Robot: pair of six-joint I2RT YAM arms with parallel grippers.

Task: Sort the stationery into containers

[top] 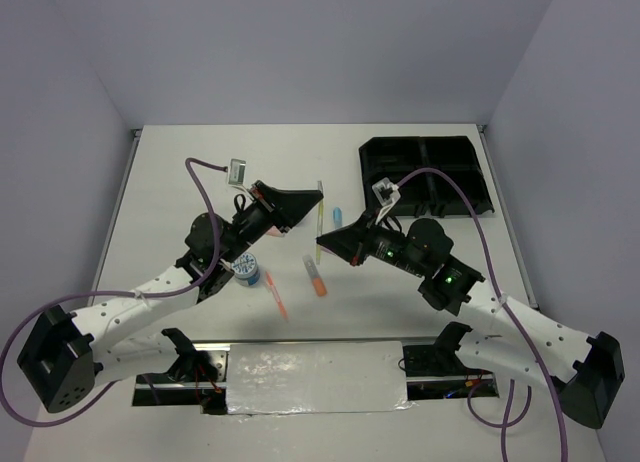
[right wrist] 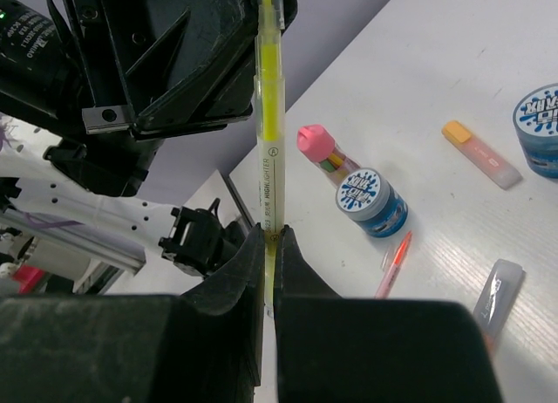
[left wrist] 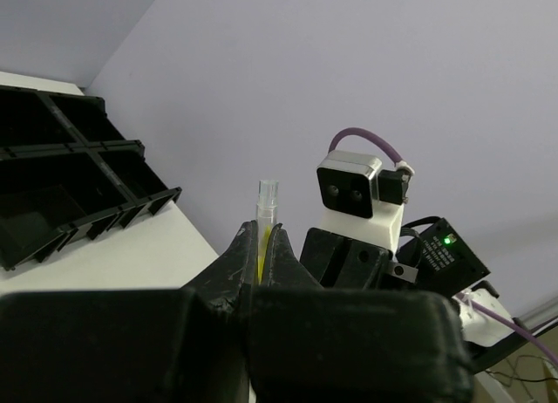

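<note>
A slim clear-and-yellow highlighter is held above the table between both arms. My left gripper is shut on its far end; in the left wrist view the clear tip of the highlighter sticks out past the fingers. My right gripper is shut on the other end, and the highlighter stands upright there, its printed barrel facing the camera. On the table lie an orange pen, a clear-capped pen, an orange-ended marker, a blue-lidded jar and a pink-capped tube.
At the back right stands a black divided tray; the compartments I can see look empty. A second blue jar is at the edge of the right wrist view. A blue stick lies near the highlighter. The front right of the table is clear.
</note>
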